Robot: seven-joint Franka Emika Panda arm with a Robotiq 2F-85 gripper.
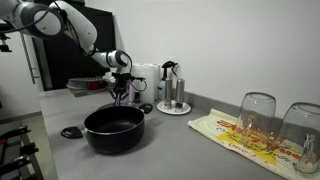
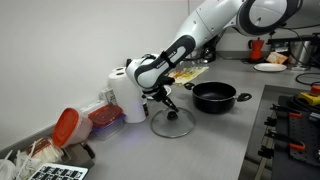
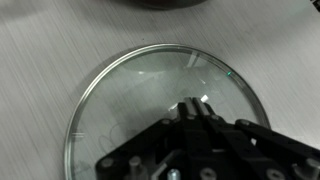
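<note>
A round glass lid with a metal rim [image 2: 186,130] lies on the grey table, beside the pan, in exterior view 2. At its middle is a dark knob [image 2: 172,114]. Right over the lid, my gripper [image 2: 168,104] points down with its fingertips close to the knob. In the wrist view the glass lid [image 3: 115,95] spreads beneath my gripper, whose dark fingers stand near each other and cover the knob. Whether they touch it cannot be made out. The black pan [image 1: 114,128] sits on the table, uncovered, its handles sticking out.
A plate with bottles [image 1: 173,105] stands behind the pan. Two upturned glasses [image 1: 256,115] rest on a yellow patterned cloth [image 1: 218,127] at the right. Red and white bowls [image 2: 70,127] lie by the wall. Open table surrounds the lid's near side.
</note>
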